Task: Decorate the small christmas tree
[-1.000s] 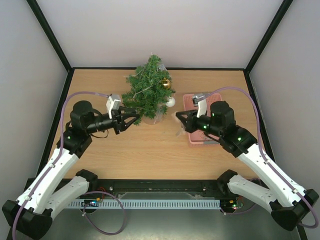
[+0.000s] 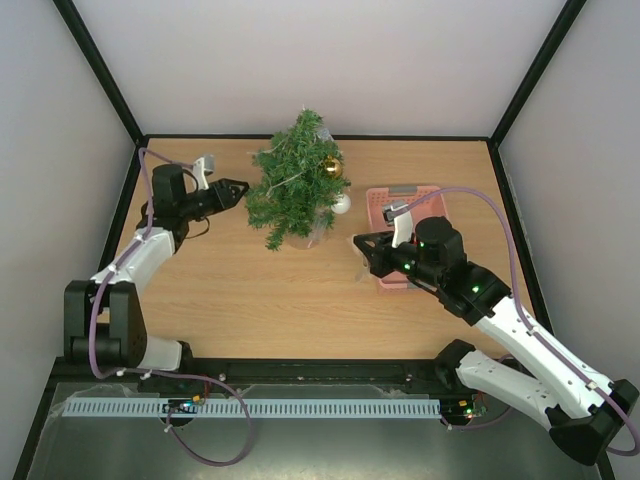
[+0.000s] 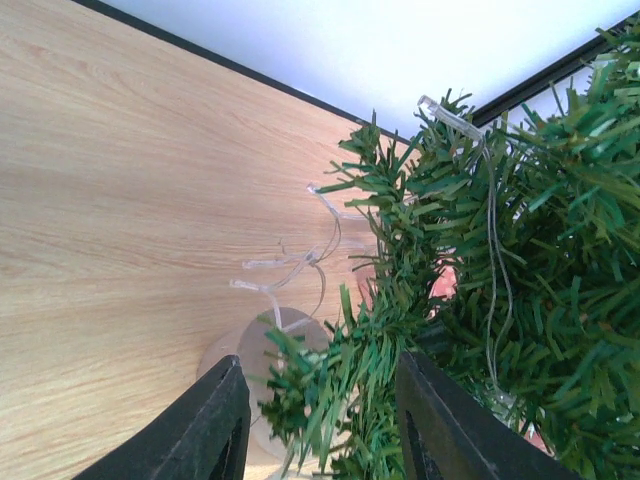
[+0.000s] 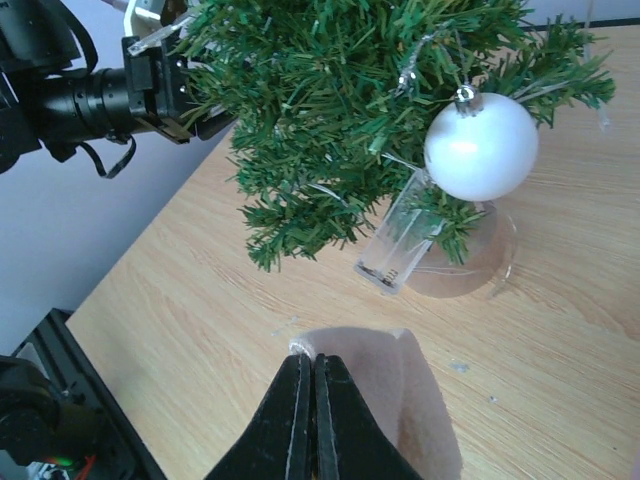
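Observation:
The small tree stands at the table's centre back, carrying a gold ball and a white ball on its right side. My left gripper is left of the tree; in its wrist view its fingers are apart, with green branch tips between or just beyond them. My right gripper is shut, right of and nearer the front than the tree, with a pale translucent piece, like a bag, at its fingertips. Whether that piece is held is unclear.
A pink basket lies on the right, partly hidden by the right arm. The table is clear at the front middle. Walls bound the table at the sides and back.
My left arm has pulled back to the left and toward the back, away from the tree's front. The right arm has shifted only slightly.

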